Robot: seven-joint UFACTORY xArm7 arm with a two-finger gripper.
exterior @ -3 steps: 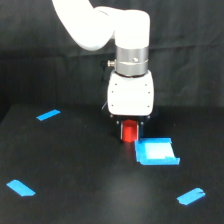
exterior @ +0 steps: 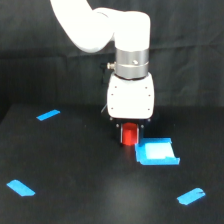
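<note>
A small red object (exterior: 129, 135) shows directly beneath the white gripper (exterior: 129, 126), between its dark fingers. The fingers are small and dark against the black background, so whether they press on the red object cannot be made out. Its lower end is close to the black table, and contact with the surface is unclear. Immediately to the right is a shallow blue-edged tray with a pale inside (exterior: 158, 151). The red object is at the tray's left edge, not over its middle.
Strips of blue tape lie on the black table: one at back left (exterior: 48, 115), one at front left (exterior: 20, 188) and one at front right (exterior: 191, 196). The table's left and front areas are otherwise clear. A dark curtain hangs behind.
</note>
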